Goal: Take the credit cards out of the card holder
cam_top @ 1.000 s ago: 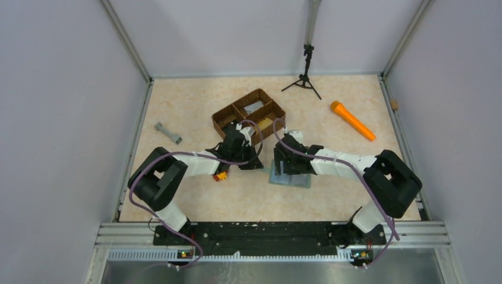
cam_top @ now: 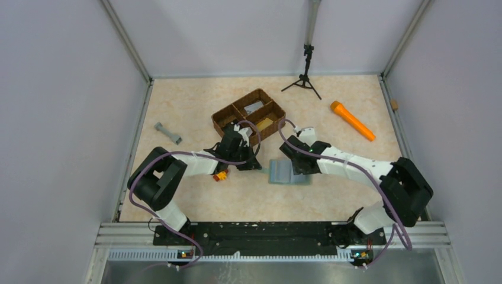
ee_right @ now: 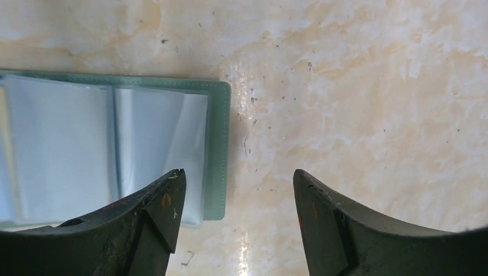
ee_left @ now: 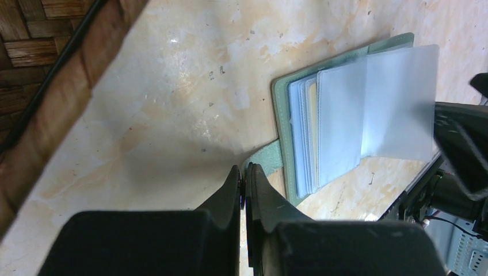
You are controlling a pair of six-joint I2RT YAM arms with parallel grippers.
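Observation:
The pale green card holder lies opened flat on the table, its clear sleeves spread across it. My left gripper is shut on the strap at the holder's left side. A yellowish edge, perhaps a card, shows among the sleeves; whether cards sit in the others I cannot tell. In the right wrist view my right gripper stands open over the holder's right edge, with nothing between its fingers. One finger overlaps the right-hand sleeve, the other is over bare table.
Behind the left arm stands a brown woven basket with compartments holding a grey item and a yellow item. An orange microphone lies at the back right, a grey dumbbell-shaped object at the left. The front of the table is clear.
My right gripper has moved to the right across the holder, uncovering its left sleeves. The left arm stays put, and the holder has hardly shifted.

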